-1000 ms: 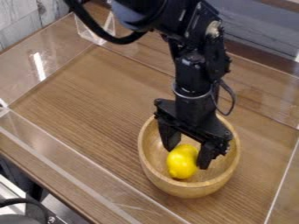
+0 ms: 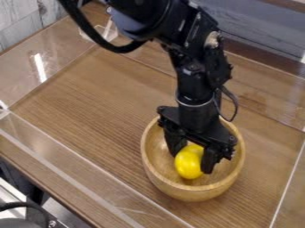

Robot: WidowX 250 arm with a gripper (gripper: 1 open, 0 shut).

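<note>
A round wooden bowl (image 2: pixel 219 183) sits on the table in the lower right of the camera view, with a yellow object (image 2: pixel 188 165) inside it. The black gripper (image 2: pixel 193 150) reaches down from the top into the bowl, its fingers around the upper part of the yellow object. Whether they are closed on it is hard to tell, as the gripper hides part of it.
The wooden table (image 2: pixel 84 116) is clear to the left of the bowl. A low wall or ledge runs along the back. A black cable lies at the lower left corner.
The fingers have drawn inward around the yellow object over the last second, and the arm has shifted slightly. The bowl stays in about the same place.
</note>
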